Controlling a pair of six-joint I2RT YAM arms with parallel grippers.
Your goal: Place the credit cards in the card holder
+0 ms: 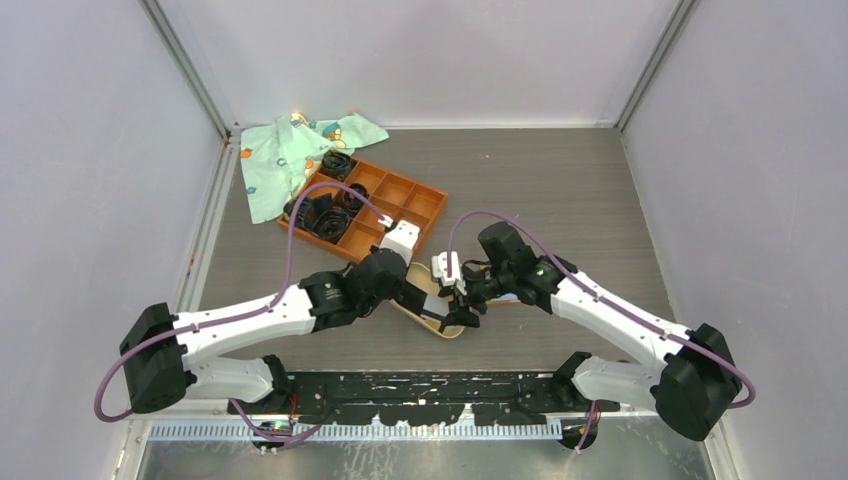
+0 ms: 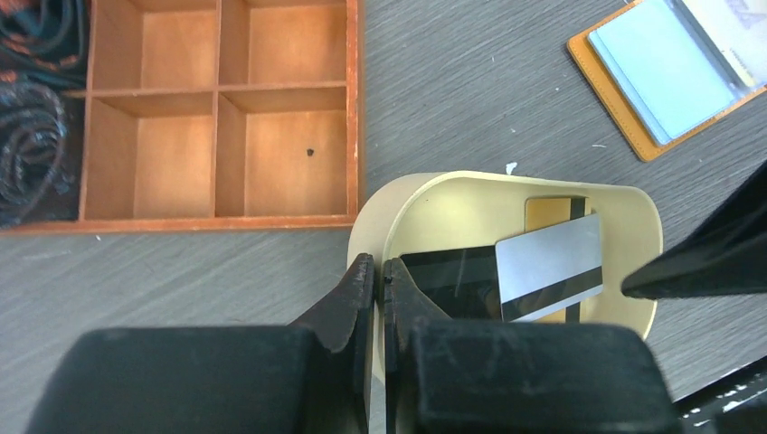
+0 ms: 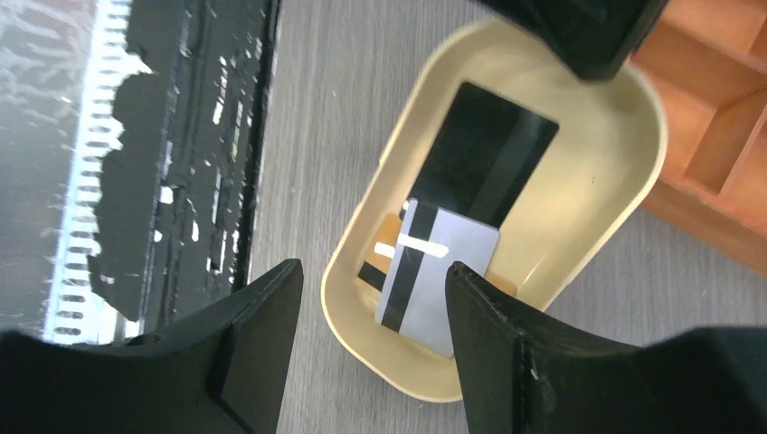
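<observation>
A cream oval tray [image 2: 434,212] holds several cards: a silver card [image 2: 547,258] with a dark stripe lies over a gold card [image 2: 545,212] and partly over a black card [image 3: 484,145]. My left gripper is shut on the tray's rim at one end. Above the tray's other end hangs my right gripper, its fingers parted, with the silver card seen beyond the gap and nothing gripped. Right of the tray lies the tan card holder [image 2: 622,95], opened out with pale blue sleeves; from above, the right arm covers most of it.
An orange compartment box [image 1: 418,203] with coiled black cables stands behind the tray. A green patterned cloth [image 1: 270,165] lies at the back left. The table [image 1: 555,180] is clear at the back right.
</observation>
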